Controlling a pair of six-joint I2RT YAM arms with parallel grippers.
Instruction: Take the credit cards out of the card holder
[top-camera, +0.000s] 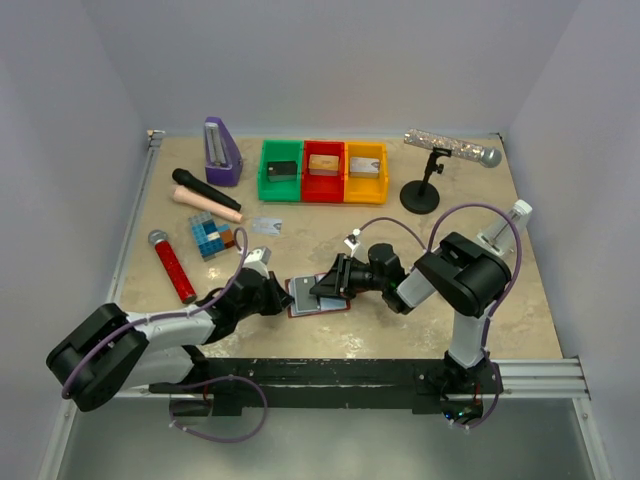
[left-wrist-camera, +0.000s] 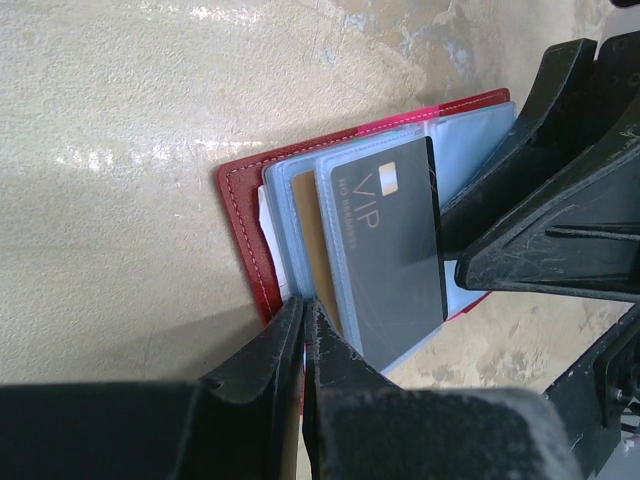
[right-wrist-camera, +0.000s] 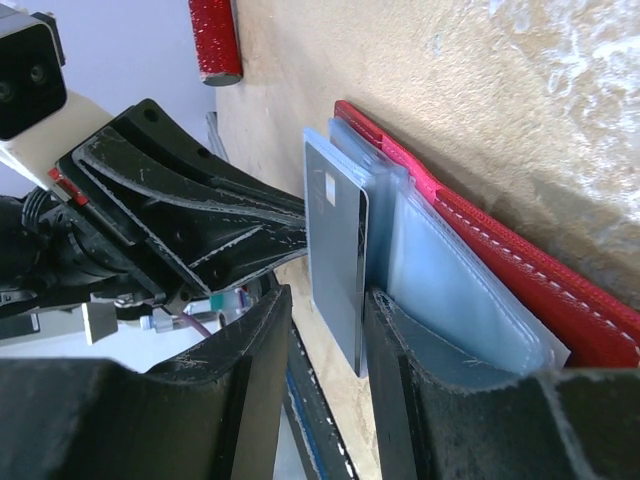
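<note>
The card holder (top-camera: 318, 309), red-edged, lies open at the front middle of the table, its clear sleeves fanned up. In one sleeve sits a black VIP card (left-wrist-camera: 385, 240), with a brown card (left-wrist-camera: 313, 225) behind it. My left gripper is shut, its tips against the left edge of the sleeves; nothing clearly shows between them. Across the sleeves from it, my right gripper stands open. The black card's edge rises in the gap between its fingers, and the right finger's tip (right-wrist-camera: 377, 300) is close to the sleeve.
A clear card (top-camera: 266, 226) lies behind the holder. Farther back stands a bin with green, red and yellow compartments (top-camera: 323, 200). At left are toy blocks (top-camera: 208, 236) and a red microphone (top-camera: 172, 268). Right of centre, a microphone on a black stand stands on the table behind the right arm.
</note>
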